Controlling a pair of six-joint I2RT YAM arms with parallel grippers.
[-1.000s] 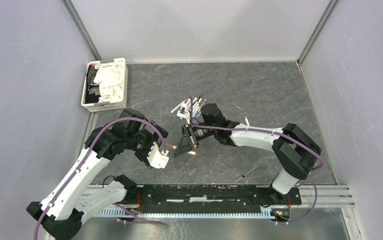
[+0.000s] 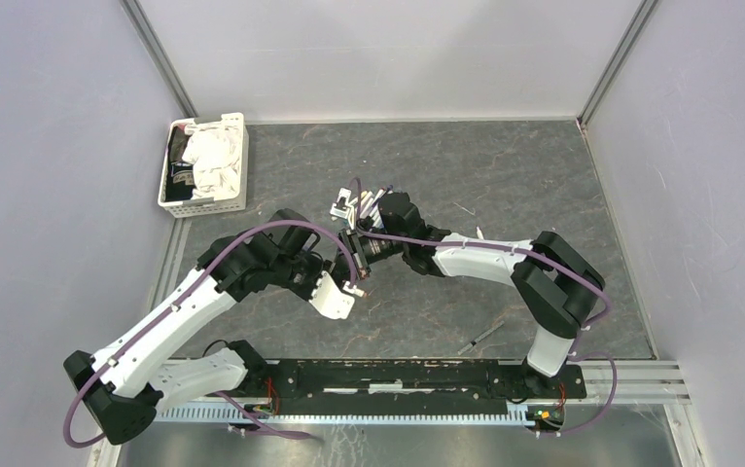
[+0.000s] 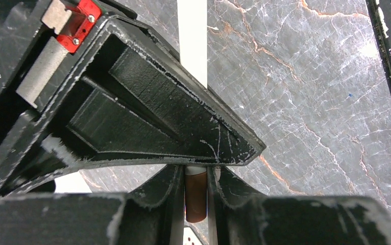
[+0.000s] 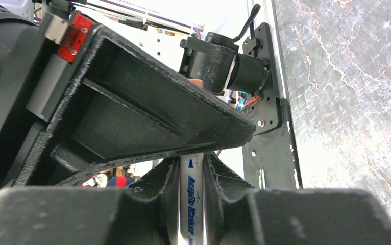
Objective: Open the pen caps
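Note:
Both grippers meet near the table's middle in the top view, around one pen. In the right wrist view my right gripper is shut on the pen (image 4: 191, 204), whose white barrel carries blue lettering. In the left wrist view the fingers of my left gripper stand close around the pen's brown end (image 3: 195, 199); whether they grip it is unclear. A white length (image 3: 192, 35) shows beyond the black finger housing of the other gripper. Behind the arms, several pens (image 2: 376, 200) lie in a group, partly hidden.
A white basket with cloth (image 2: 212, 167) stands at the back left. A dark pen (image 2: 480, 337) lies near the front edge, and a small white pen (image 2: 479, 233) behind the right arm. The back and right of the table are mostly clear.
Since a second ago my left arm has moved right and up to meet the right gripper at the pen. The right arm has shifted slightly left and toward the back.

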